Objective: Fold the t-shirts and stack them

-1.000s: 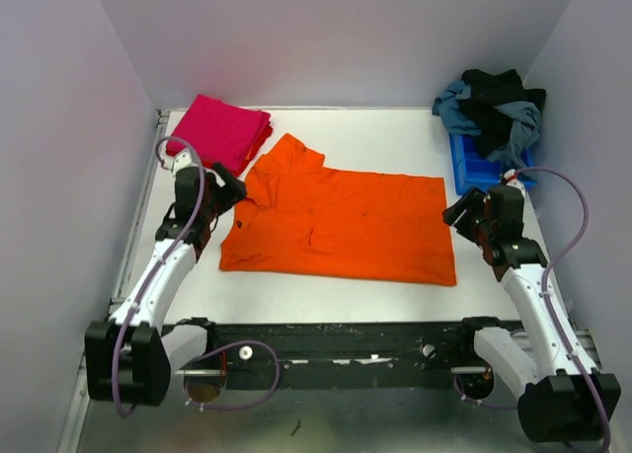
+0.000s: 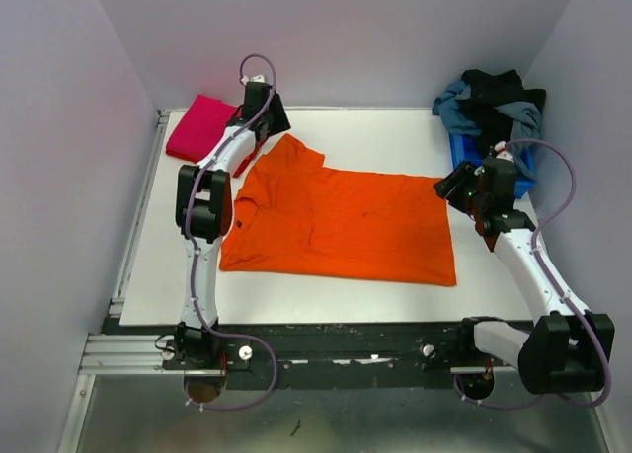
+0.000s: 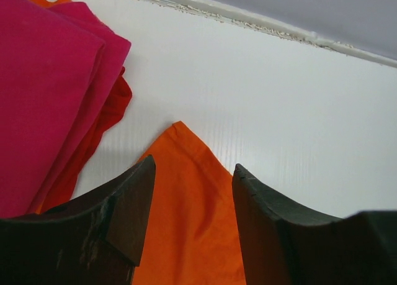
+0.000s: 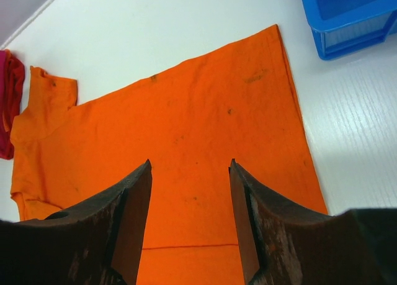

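Observation:
An orange T-shirt (image 2: 365,226) lies spread flat on the white table, its upper left corner sticking up toward the back; the same shirt (image 4: 205,123) fills much of the right wrist view. A folded magenta stack (image 2: 197,122) with a red layer beneath lies back left. My left gripper is part open, empty, over that orange corner beside the stack (image 3: 43,99). My right gripper (image 2: 456,187) hangs part open over the shirt's right back corner, nothing between its fingers.
A blue bin (image 2: 464,152) holding dark and blue garments stands back right. Bare table (image 2: 375,137) lies behind the shirt and along its front. Grey walls border the sides and back.
My left gripper has moved toward the back and right, over the shirt's upper left corner. My right gripper rose slightly toward the back. The shirt looks unchanged.

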